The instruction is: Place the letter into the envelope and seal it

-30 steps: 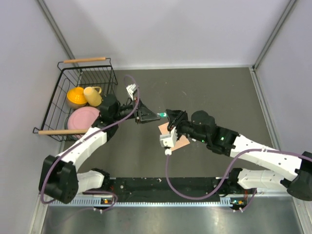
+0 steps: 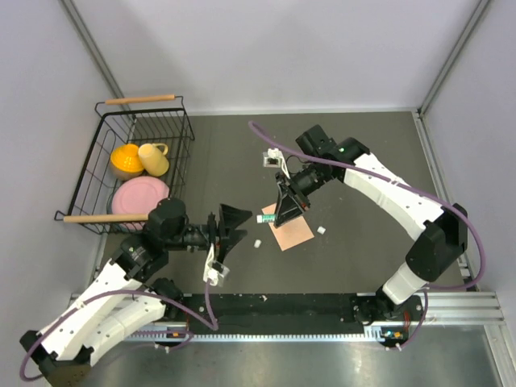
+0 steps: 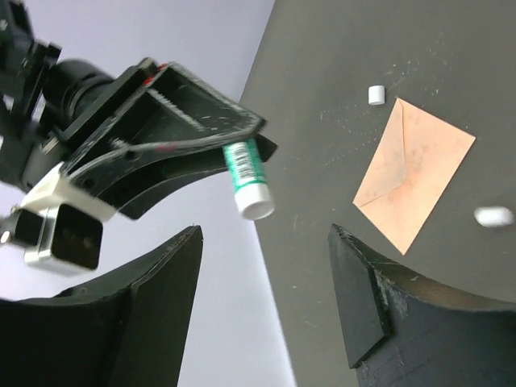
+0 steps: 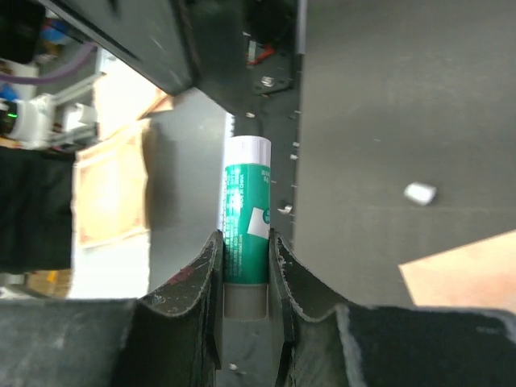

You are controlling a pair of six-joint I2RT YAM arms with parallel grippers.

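My right gripper [image 2: 286, 208] holds a green-labelled glue stick [image 4: 247, 226] between its fingertips, white end outward. Facing it from the left, my left gripper [image 2: 234, 227] stands open and empty. Beneath, an envelope [image 3: 415, 165] lies on the grey table [image 2: 355, 258], its flap edge visible in the left wrist view and partly under the right gripper from above. I cannot make out a separate letter.
Small white pieces lie beside the envelope [image 2: 257, 243]. A wire rack [image 2: 85, 165] with a pink plate [image 2: 139, 196], yellow bowl and mug fills the back left. The back of the table is otherwise clear.
Both arms have shifted: the left gripper moved down toward the front and the right arm swung back. The glue stick is lower in the top view, in the right gripper.
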